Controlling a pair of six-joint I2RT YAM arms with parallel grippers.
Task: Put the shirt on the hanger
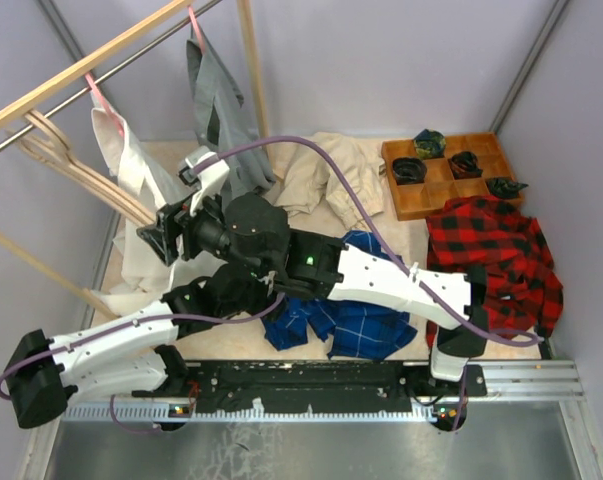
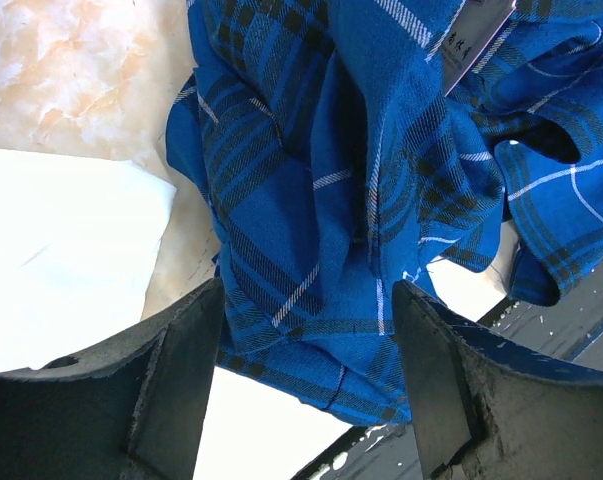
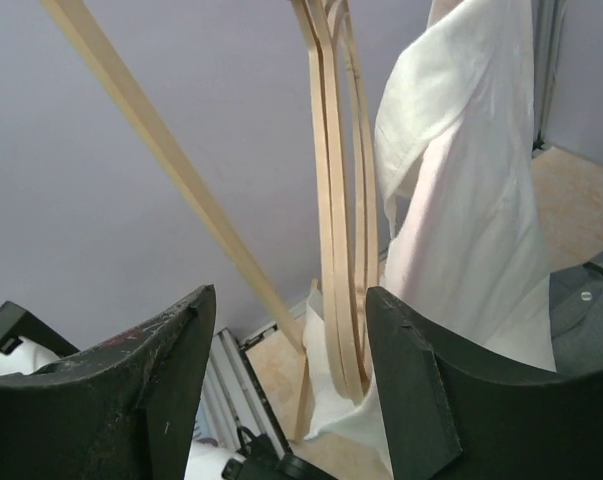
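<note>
The blue plaid shirt point(image 2: 311, 200) lies crumpled on the table; the arms partly cover the shirt point(image 1: 356, 325) in the top view. My left gripper is over it, fingers apart, with shirt fabric visible in the gap; whether they touch it cannot be told. Bare wooden hangers point(image 1: 86, 178) hang from the rail at the left. At their lower ends is my right gripper point(image 1: 166, 235). The right wrist view shows my right gripper open, the hangers point(image 3: 341, 260) in its gap near the right finger, not gripped.
White cloth point(image 3: 471, 210) hangs right beside the hangers, and a grey garment point(image 1: 221, 120) farther along the rail point(image 1: 156, 52). Beige cloth point(image 1: 331, 180), a wooden compartment box point(image 1: 411, 205) and red-black plaid cloth point(image 1: 491, 265) lie behind and right. My arms cross closely mid-table.
</note>
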